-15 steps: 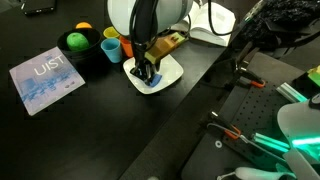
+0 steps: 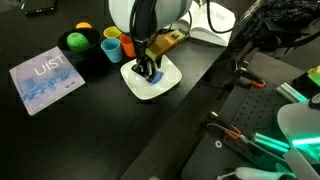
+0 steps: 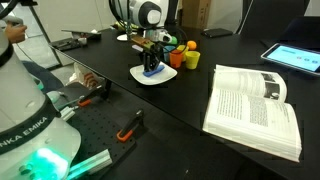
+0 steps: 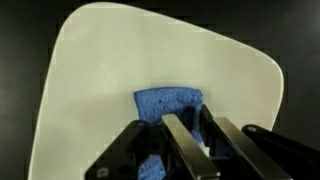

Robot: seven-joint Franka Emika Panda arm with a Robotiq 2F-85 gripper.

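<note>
A white square plate (image 2: 168,77) with rounded corners lies on the dark table, and a blue cloth (image 2: 157,78) is on it. My gripper (image 2: 151,74) points down over the middle of the plate, at the cloth. In the wrist view the blue cloth (image 4: 168,101) spreads out ahead of and under the fingers (image 4: 178,128). The fingers are close together, shut on part of the cloth; the pinched part is mostly hidden. Exterior view 2 has the cloth (image 3: 153,71) beneath the gripper (image 3: 151,65) on the plate (image 3: 140,76).
Behind the plate are a blue cup (image 2: 112,50), an orange cup (image 2: 127,46), a yellow cup (image 2: 111,32) and a dark bowl (image 2: 80,41) with a green item. A UIST booklet (image 2: 48,78) lies left. An open book (image 3: 252,110) lies across the table. The table's front is bare.
My gripper and the blue cloth shifted a little toward the cups. The plate slid a little toward the front.
</note>
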